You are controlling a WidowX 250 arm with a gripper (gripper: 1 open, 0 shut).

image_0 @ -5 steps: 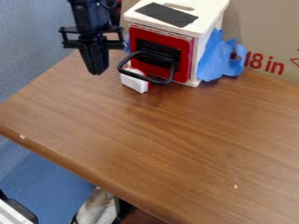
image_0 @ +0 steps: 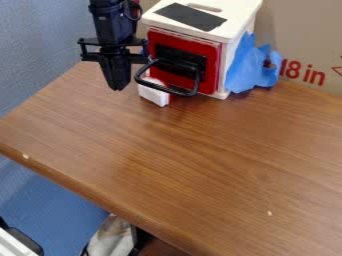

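My black gripper (image_0: pixel 116 78) hangs at the upper left of the camera view, just left of a white toy oven (image_0: pixel 211 15) with a red front and a black door. A black loop handle (image_0: pixel 187 91) sticks out from the door. Below it, at the oven's lower left, lies a small white block (image_0: pixel 154 94). The gripper's fingertips are small and dark, so I cannot tell whether they are open or shut.
Blue plastic (image_0: pixel 249 68) sits against the oven's right side, before a cardboard panel (image_0: pixel 310 45) with red lettering. The wooden table (image_0: pixel 174 175) is clear across its front and middle.
My gripper has shifted slightly to the right, toward the oven. The oven, handle and white block look unchanged.
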